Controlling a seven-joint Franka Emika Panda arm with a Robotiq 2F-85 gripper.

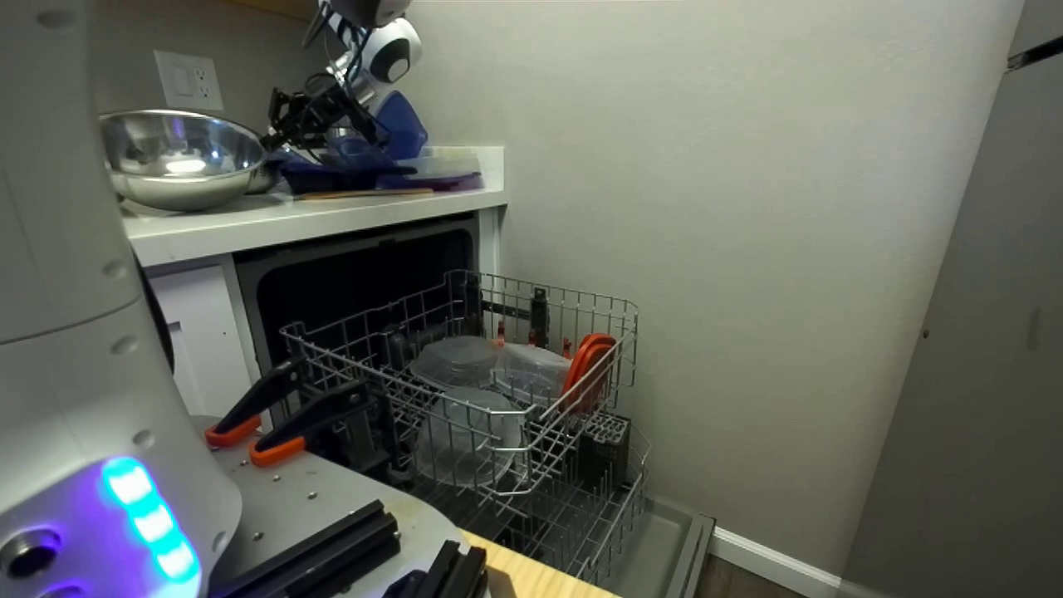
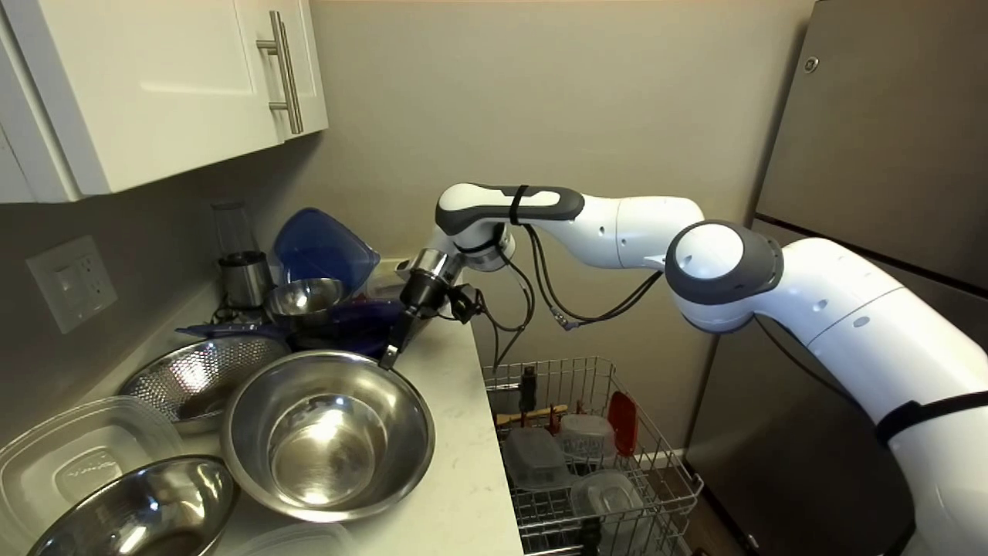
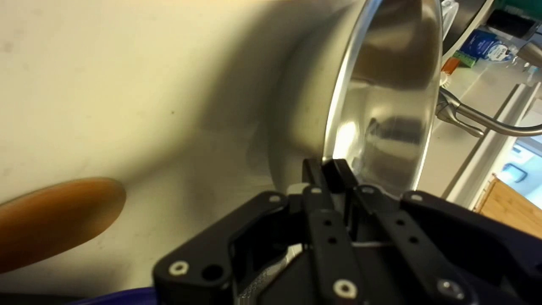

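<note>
A large steel bowl [image 2: 329,454] is on the counter, tilted, with its inside facing exterior view 2. My gripper is shut on the bowl's rim, one finger inside and one outside, as the wrist view shows. Seen from exterior view 2, the gripper [image 2: 390,357] grips the far right part of that rim, reaching down from the arm above. In exterior view 1 the bowl [image 1: 184,189] leans with its opening toward the camera, and the dark gripper [image 1: 271,139] meets its right edge. The bowl's underside is mostly hidden.
A colander [image 2: 199,371], a smaller steel bowl [image 2: 139,514] and a clear container [image 2: 83,463] crowd the bowl's left. Behind the gripper is a blue lid [image 2: 324,245]. The open dishwasher rack [image 1: 478,399] holds clear containers. A wooden handle [image 3: 61,218] lies on the counter.
</note>
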